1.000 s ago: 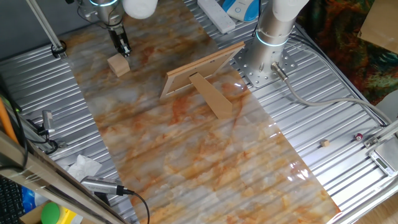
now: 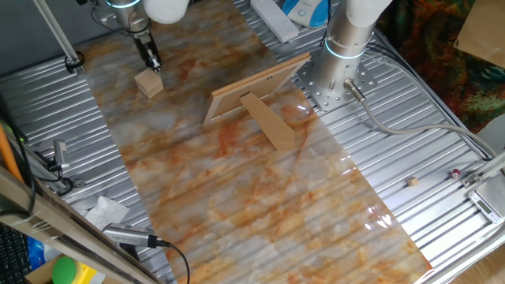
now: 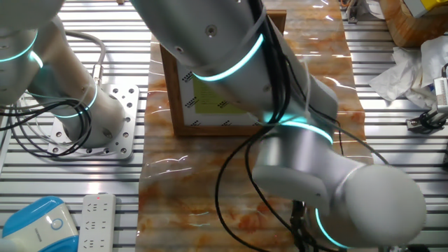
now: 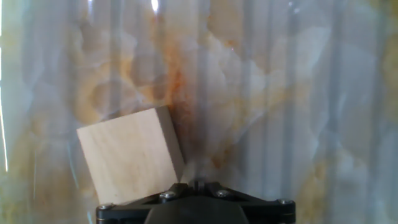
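A plain wooden cube (image 2: 148,84) rests on the marbled sheet in exterior view 1. Close against its right side is my gripper (image 2: 158,69), pointing down with its fingers together. In the wrist view the cube (image 4: 130,155) lies left of the shut gripper, turned at an angle, its near edge partly covered by the black finger linkage. Nothing shows between the fingers. Whether they touch the cube cannot be made out. Exterior view 2 has the cube hidden by the arm.
A picture frame (image 2: 260,85) stands on its prop (image 2: 268,125) at mid-sheet, right of the cube. The arm's base plate (image 2: 331,88), a power strip (image 2: 274,19) and a blue-white device (image 2: 308,11) lie beyond it. The sheet's (image 2: 260,213) front half is clear.
My gripper has shifted slightly left in exterior view 1, and the cube has moved a little the same way. The picture frame has stayed put.
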